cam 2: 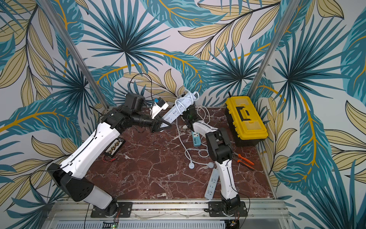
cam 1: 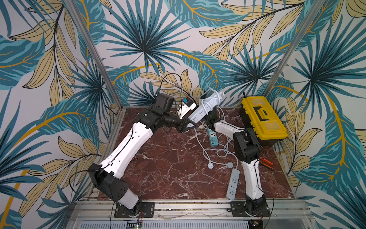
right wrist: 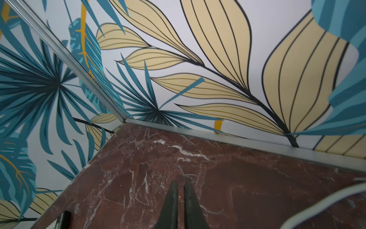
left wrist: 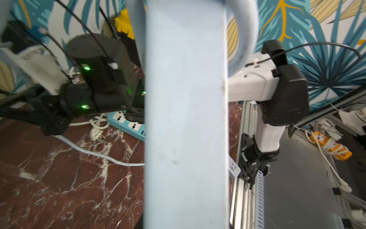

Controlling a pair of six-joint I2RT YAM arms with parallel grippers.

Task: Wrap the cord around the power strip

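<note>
My left gripper (cam 1: 188,125) is shut on the near end of the white power strip (cam 1: 197,116), which hangs above the table, its far end tilted up to the back right. Loops of pale cord (cam 1: 207,106) lie around the far half of the strip. From there a length of cord (cam 2: 179,131) hangs to the table. In the left wrist view the strip's plain back (left wrist: 186,114) hides my left fingers. My right gripper is behind and below the strip, its fingers a narrow gap apart, no cord visible between them. The strip mostly covers it from above.
A teal power strip (cam 1: 212,136) and tangled cord lie below. Another pale strip (cam 1: 233,184) sits near the front edge. The yellow toolbox (cam 1: 263,116) stands right, orange-handled pliers (cam 2: 246,160) beside the right arm. Front-left table is clear.
</note>
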